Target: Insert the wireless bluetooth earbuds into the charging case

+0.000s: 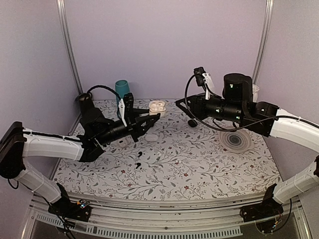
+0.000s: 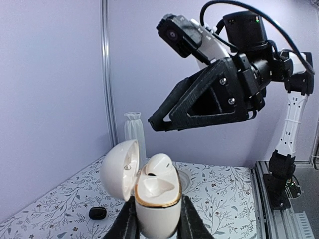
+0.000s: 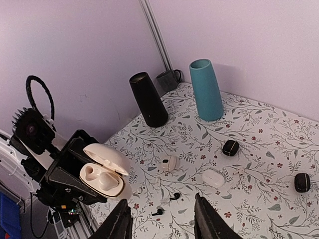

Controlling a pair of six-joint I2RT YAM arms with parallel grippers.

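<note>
My left gripper [image 1: 149, 117] is shut on the white charging case [image 1: 157, 110], held up above the table with its lid open; the left wrist view shows the case [image 2: 157, 209] upright between the fingers. My right gripper stands open and apart from the case, to its right, with nothing visible between its fingertips. Small dark earbuds [image 3: 174, 196] lie on the table below; the case holds a white earbud.
A teal cylinder [image 3: 208, 92], a black cylinder [image 3: 148, 99] and a grey mug stand at the back left. Small black and white objects lie on the patterned table. A round dish [image 1: 234, 142] is at the right. The front middle is mostly clear.
</note>
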